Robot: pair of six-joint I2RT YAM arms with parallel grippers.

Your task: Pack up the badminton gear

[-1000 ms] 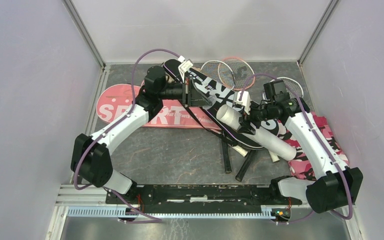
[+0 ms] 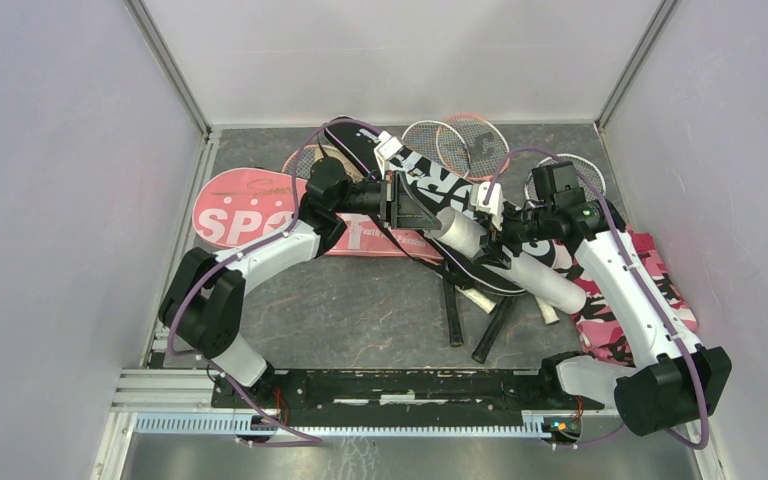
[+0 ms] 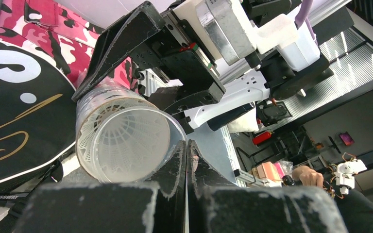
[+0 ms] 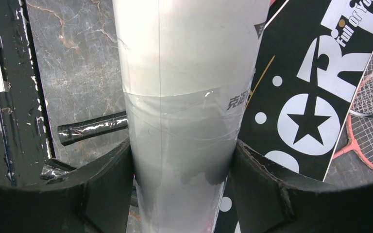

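Observation:
A long white shuttlecock tube (image 2: 550, 283) is held by my right gripper (image 2: 495, 250) above the black racket bag (image 2: 430, 180); the right wrist view shows it squeezed between the fingers. The tube's end, with a translucent cap (image 3: 128, 143), faces my left gripper, which is shut at that rim with nothing clearly between its fingertips. A pink SPORT bag (image 2: 235, 215) lies at the left, and a pink camouflage cloth item (image 2: 660, 300) lies at the right.
Rackets (image 2: 470, 140) lie along the back and under the bags, black handles (image 2: 454, 330) poking toward the front. Bare grey floor (image 2: 330, 310) shows at the front left. Walls stand on three sides.
My left gripper has moved right and slightly down to the tube's end. The right arm and the tube have shifted only slightly.

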